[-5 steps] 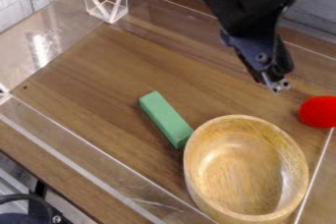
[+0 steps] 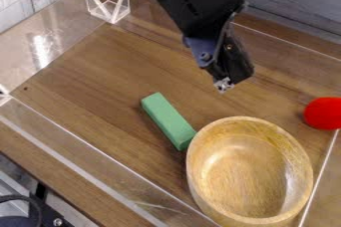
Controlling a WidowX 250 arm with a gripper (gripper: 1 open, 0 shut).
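The black robot arm reaches down from the top centre, its gripper (image 2: 226,80) shut, with nothing visible between the fingertips, held above the wooden floor of the workspace. Below and left of it a green block (image 2: 170,120) lies beside a pale wooden bowl (image 2: 250,206), which looks empty. A red round object (image 2: 322,113) sits at the right edge, right of the gripper and above the bowl in the view.
Clear plastic walls edge the wooden board (image 2: 94,92), with an angular clear piece (image 2: 110,4) at the back left. The left of the board is clear.
The gripper is now a little left of where it was a second ago. The objects have not moved.
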